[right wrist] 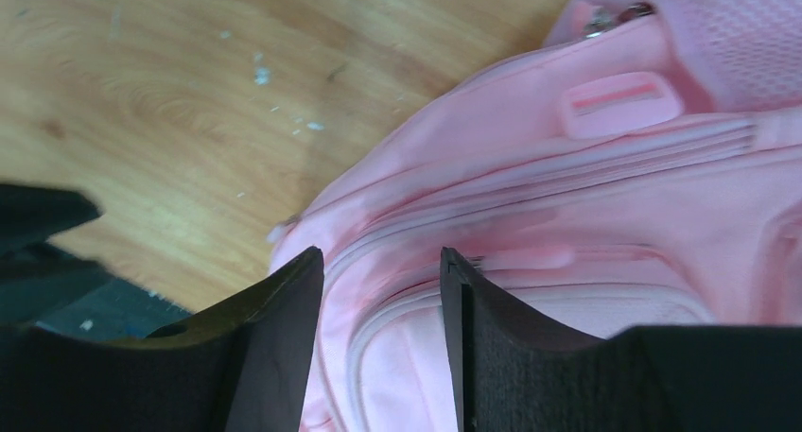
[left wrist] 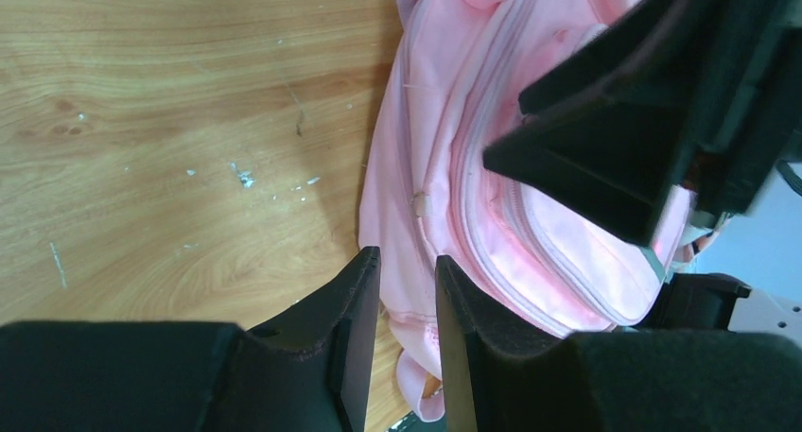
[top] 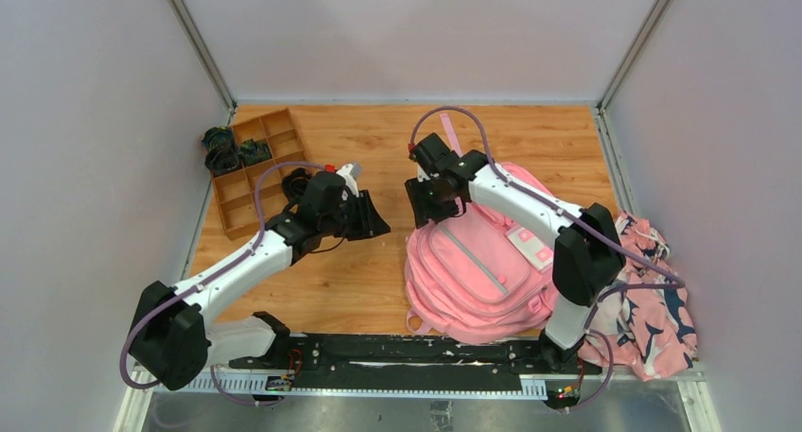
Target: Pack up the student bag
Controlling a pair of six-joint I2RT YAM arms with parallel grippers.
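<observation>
A pink backpack [top: 454, 281] lies flat on the wooden table, its zips running along its near side in the left wrist view. My right gripper [top: 416, 205] hangs over the bag's upper left edge. In the right wrist view its fingers [right wrist: 284, 328] stand wide apart, open, with pink fabric and zip beneath and nothing held. Left of the bag, above bare wood, is my left gripper [top: 378, 222]. Its fingertips [left wrist: 362, 281] are part open, a narrow gap between them and no object inside. Whether the bag's main zip is open is not clear.
At the back left a wooden divided tray [top: 244, 205] has dark coiled cables [top: 222, 153] in its compartments. A pink patterned cloth bag [top: 653, 309] lies at the right wall. Bare table [top: 350, 281] shows between tray and backpack.
</observation>
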